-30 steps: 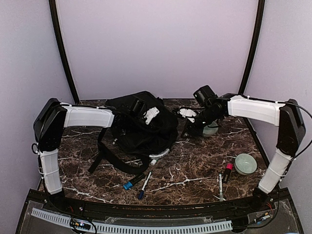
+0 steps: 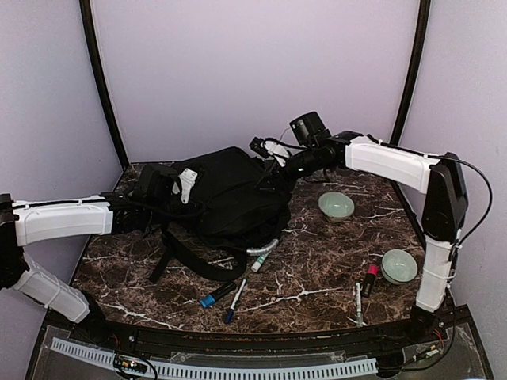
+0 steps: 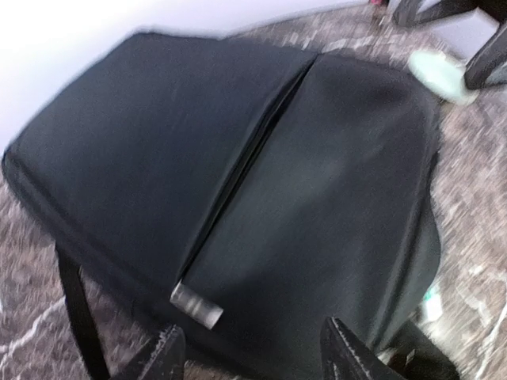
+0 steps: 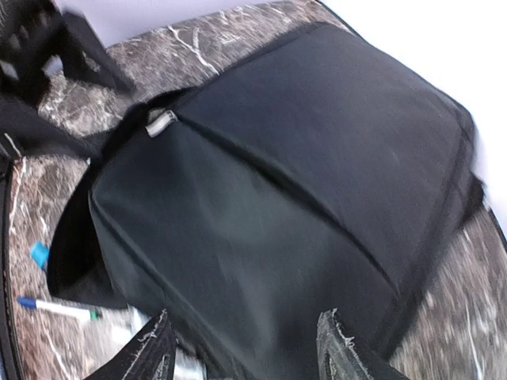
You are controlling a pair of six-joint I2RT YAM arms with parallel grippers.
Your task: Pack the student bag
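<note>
A black bag [image 2: 242, 198] lies on the marbled table at the back centre-left, its strap [image 2: 198, 265] trailing to the front. A dark seam crosses it in both wrist views, with a pale tag [image 3: 196, 305] at one end. Over the bag's left side, my left gripper is open, nothing between its fingers. Above the right part hangs my right gripper, its fingers apart and empty. In front of the bag lie a blue-capped marker [image 2: 217, 294], a white pen with a blue end [image 2: 235, 302] and a white-and-green tube [image 2: 261, 260].
Two pale green bowls stand on the right, one farther back [image 2: 337, 206] and one nearer [image 2: 399, 267]. Beside the near bowl lie a pink-capped dark marker [image 2: 370, 280] and a pale pen [image 2: 358, 304]. The table's middle right is clear.
My left gripper has drawn leftward across the bag. The right one has moved left and up from near the back bowl to over the bag, uncovering that bowl. The bag has barely shifted.
</note>
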